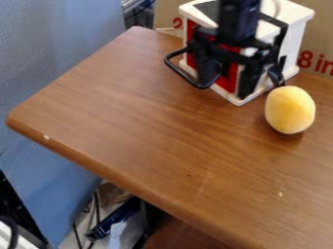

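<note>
My black gripper (224, 60) is in front of a white box (279, 21) with a red front and black straps, at the back of the wooden table (130, 126). The gripper covers much of the box's red face, near a black bar handle that juts out to the left. Whether its fingers are open or shut, or on the handle, I cannot tell. A yellow egg-shaped object (290, 110) lies to the right, in front of the box.
A cardboard box (314, 49) stands behind at the right. The table's left and front middle are bare. Its left edge borders a blue-grey panel (53, 78), with cables on the floor below.
</note>
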